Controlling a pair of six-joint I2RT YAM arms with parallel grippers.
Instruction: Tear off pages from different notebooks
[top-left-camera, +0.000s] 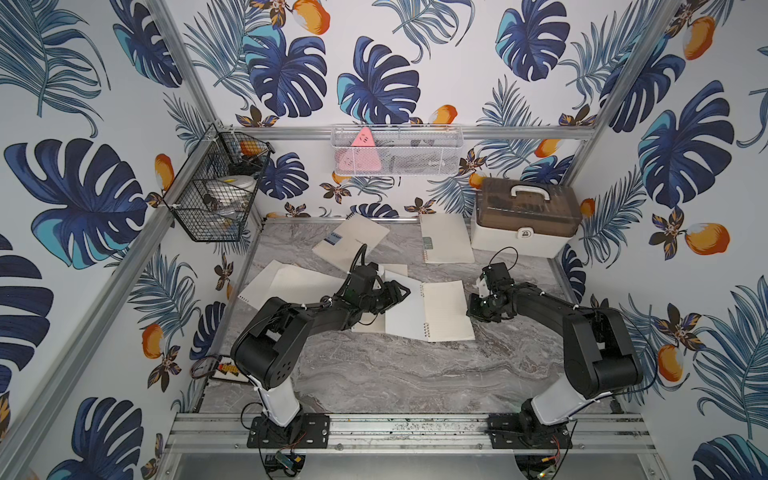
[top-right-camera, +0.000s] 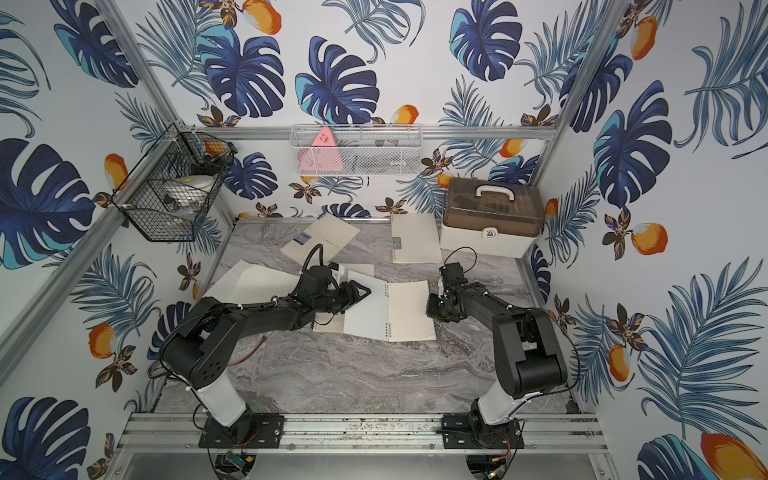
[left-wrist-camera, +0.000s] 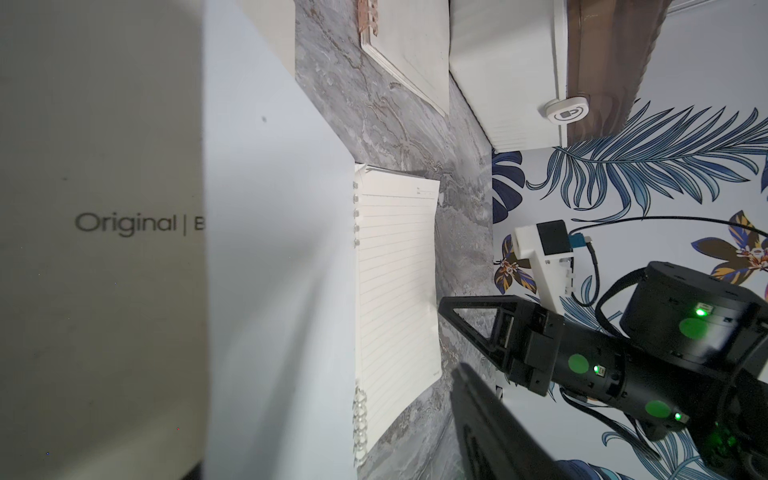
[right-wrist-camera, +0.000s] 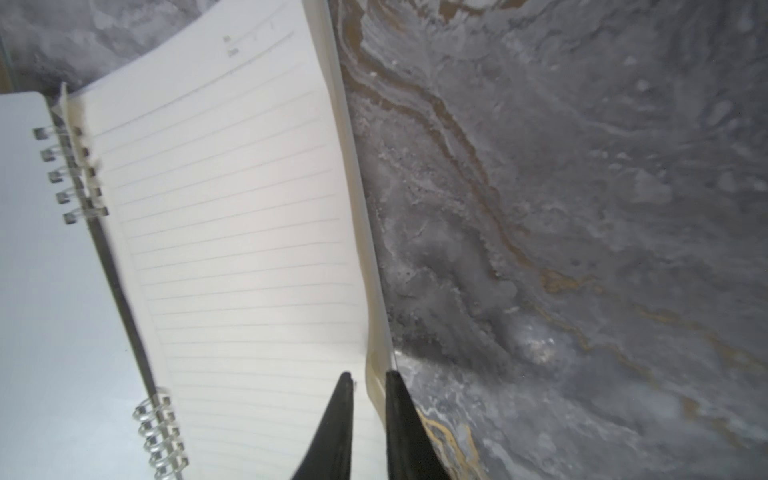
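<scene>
An open spiral notebook (top-left-camera: 444, 312) lies mid-table, its lined right page (right-wrist-camera: 240, 224) showing, a smooth white leaf (left-wrist-camera: 280, 240) to the left of the rings. My left gripper (top-left-camera: 392, 296) is low over that leaf and the cover marked "Original" (left-wrist-camera: 120, 256); its fingers are largely hidden, so its state is unclear. My right gripper is at the right edge of the lined page, fingertips close together and a slightly lifted-looking page edge beside them; nothing clearly shows between them, and it looks shut.
More notebooks lie at the back (top-left-camera: 444, 240), back left (top-left-camera: 348, 240) and left (top-left-camera: 288, 284). A storage box (top-left-camera: 524, 224) stands back right; wire baskets (top-left-camera: 220, 192) hang on the frame. The front of the table is clear except for an item at the far left, under my left arm.
</scene>
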